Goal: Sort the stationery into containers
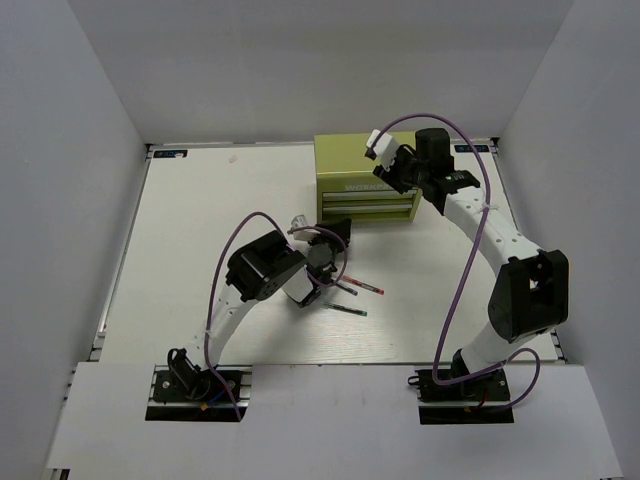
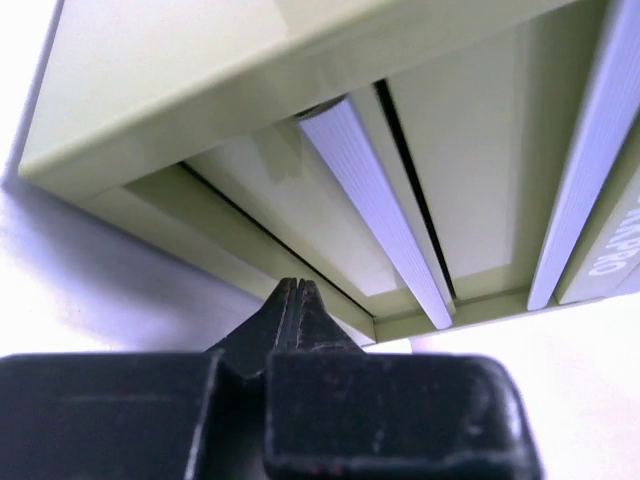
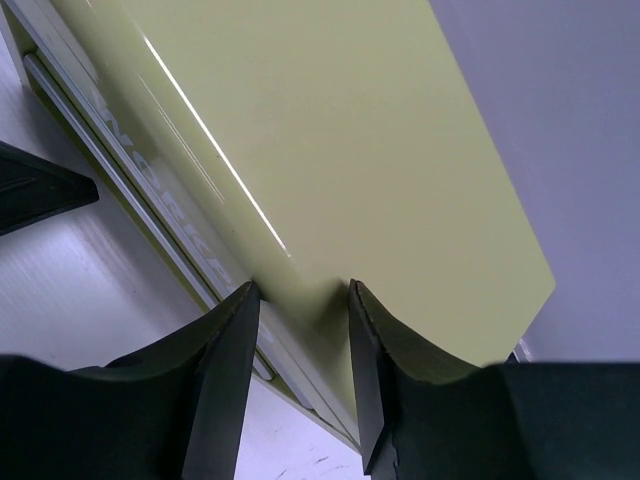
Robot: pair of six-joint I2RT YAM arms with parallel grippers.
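Note:
An olive-green box [image 1: 365, 155] with drawers stands at the back of the table. Two silver handle strips [image 2: 380, 205] cross its drawer fronts, and both drawers look closed. My left gripper is shut with nothing between its fingertips, low in front of the drawers. On the box's upper front edge my right gripper is closed, one finger before the front face and the other on the top. On the table lie a red pen [image 1: 363, 286], a dark pen [image 1: 346, 289] and a greenish pen [image 1: 346, 309], partly covered by the left arm.
Just left of the right fingers, a dark tip [image 3: 45, 190] of the left gripper shows close to the box front. The left part of the table [image 1: 190, 240] is bare, as is the area right of the pens. Purple cables loop over both arms.

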